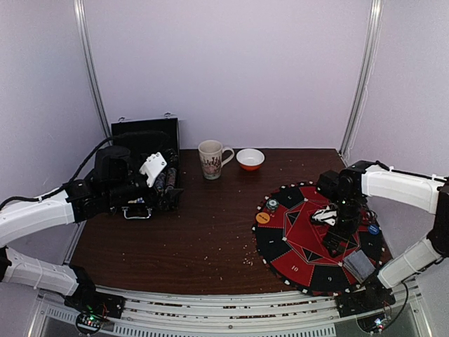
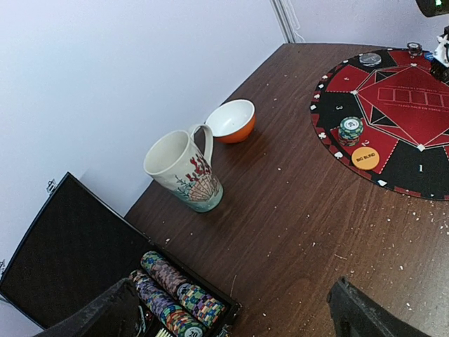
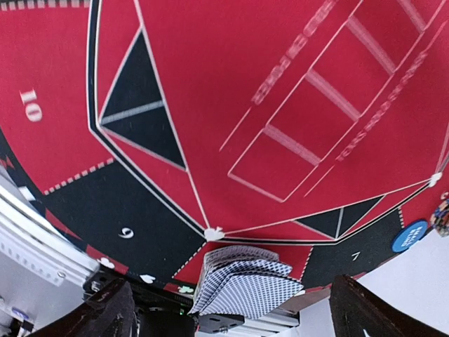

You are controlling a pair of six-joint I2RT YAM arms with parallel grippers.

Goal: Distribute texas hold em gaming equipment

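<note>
The round red-and-black poker mat (image 1: 291, 266) lies at the right of the table. Over its middle hangs my right gripper (image 1: 337, 244), open and empty. The grey-patterned card deck (image 3: 247, 286), somewhat fanned, rests at the mat's near edge, low in the right wrist view. Green-and-white chips (image 2: 350, 128) stand stacked beside the orange big blind disc (image 2: 365, 158). A blue disc (image 3: 409, 235) lies near a chip stack (image 3: 442, 215) at the right. By the open black chip case (image 2: 70, 242), my left gripper is open, nothing between its fingers.
A mug (image 1: 211, 159) and a small orange-white bowl (image 1: 250, 159) stand at the back middle. Rows of chips (image 2: 175, 288) fill part of the case. Bare table (image 1: 210, 239) separates case from mat, apart from small specks.
</note>
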